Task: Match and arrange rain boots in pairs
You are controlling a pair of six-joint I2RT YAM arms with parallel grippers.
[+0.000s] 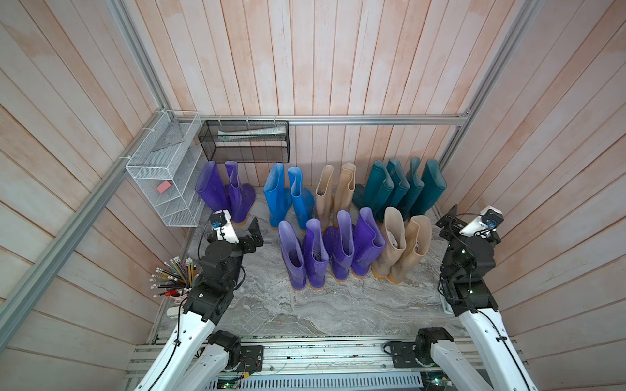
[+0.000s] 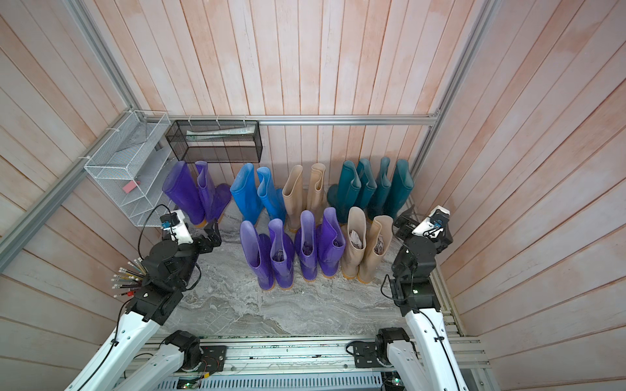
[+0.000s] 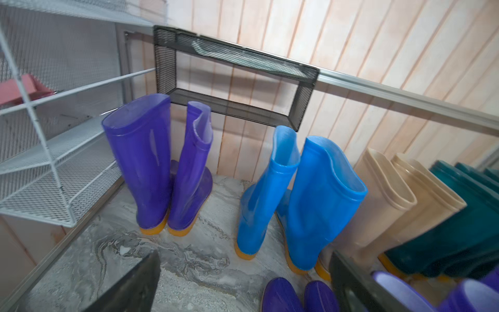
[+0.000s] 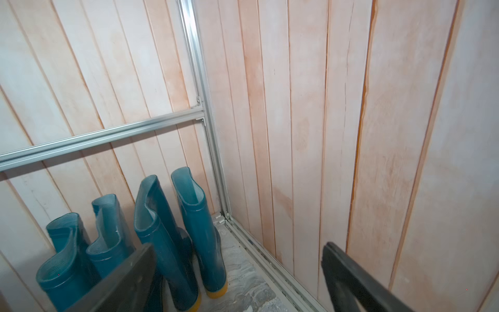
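Rain boots stand in two rows. At the back are a purple pair (image 1: 212, 185), a blue pair (image 1: 277, 192), a tan pair (image 1: 326, 189) and several teal boots (image 1: 397, 185). The front row holds several purple boots (image 1: 316, 254) and a tan pair (image 1: 410, 247) at its right. My left gripper (image 1: 250, 238) stands open at the left, short of the back purple pair, with nothing between its fingers. My right gripper (image 1: 450, 221) is open at the right end beside the boots, facing the side wall and teal boots in its wrist view.
A white wire shelf (image 1: 163, 172) hangs at the left wall, a black mesh basket (image 1: 244, 150) on the back rail. A cluster of tools (image 1: 174, 277) lies at the left edge. The front strip of the worktop (image 1: 345, 309) is clear.
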